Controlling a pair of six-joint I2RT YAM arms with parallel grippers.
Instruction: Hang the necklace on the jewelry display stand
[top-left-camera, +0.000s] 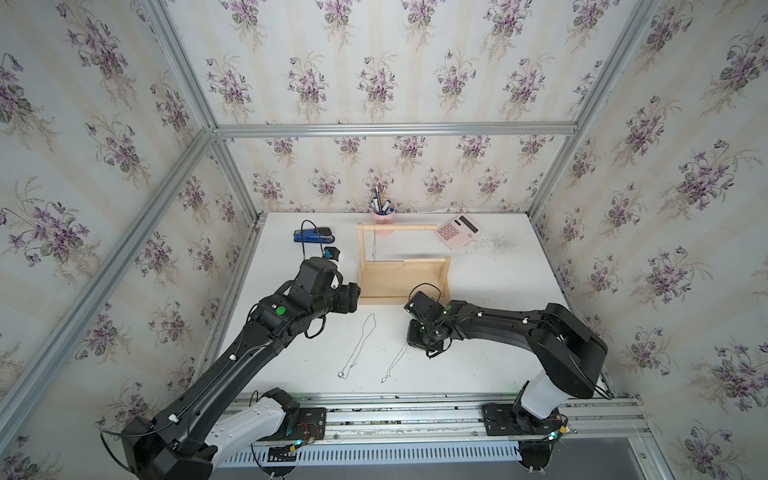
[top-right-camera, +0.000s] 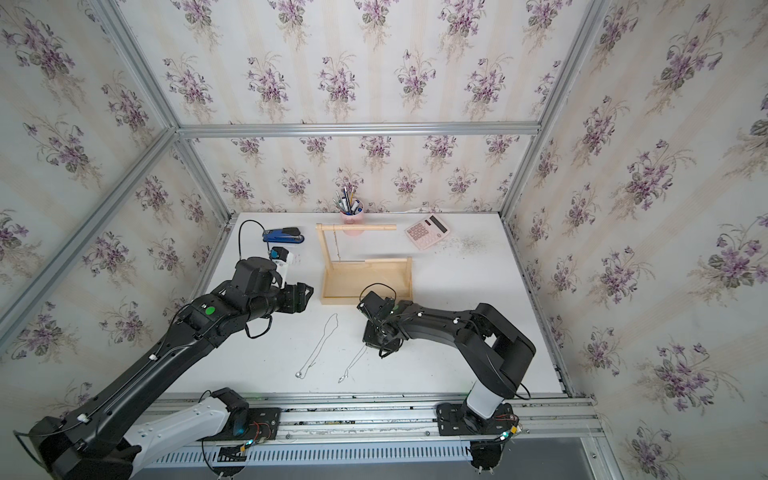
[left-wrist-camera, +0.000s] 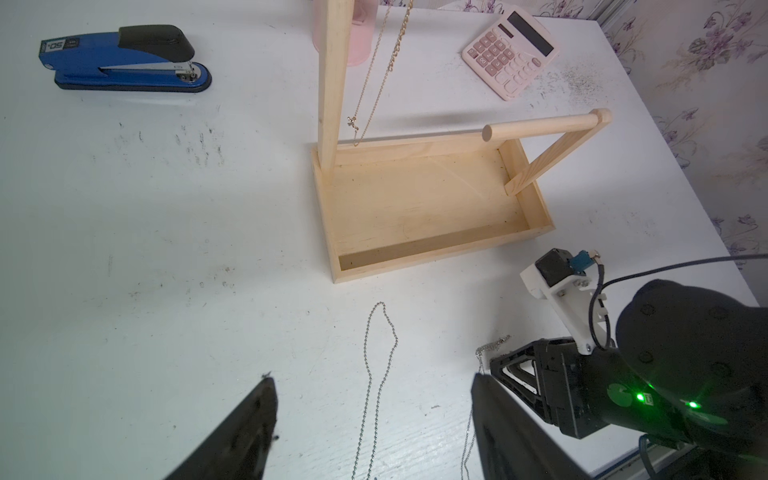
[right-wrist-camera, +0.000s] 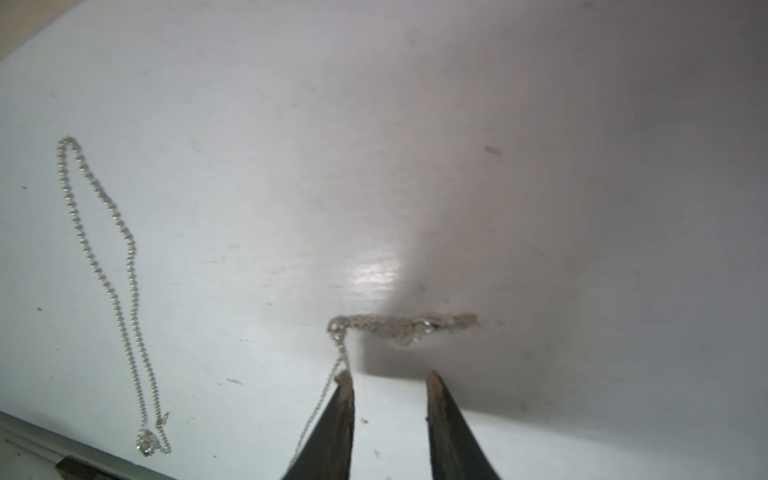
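Observation:
My right gripper is low over the white table, part open, its tips just beside a bunched silver chain necklace (right-wrist-camera: 384, 326) whose strand trails toward the front. A second beaded necklace (right-wrist-camera: 128, 264) with a pendant lies in a long loop to its left. The wooden display stand (left-wrist-camera: 332, 80) stands behind, with a necklace (left-wrist-camera: 384, 72) hanging from it and a bare side peg (left-wrist-camera: 544, 128). My left gripper is raised at the left over the table, open, with nothing between its fingers.
A blue stapler (left-wrist-camera: 124, 68) lies back left, a pink pen cup (top-right-camera: 352, 214) at the back, a pink calculator (left-wrist-camera: 508, 52) back right. The left part of the table is clear except for the blue stapler.

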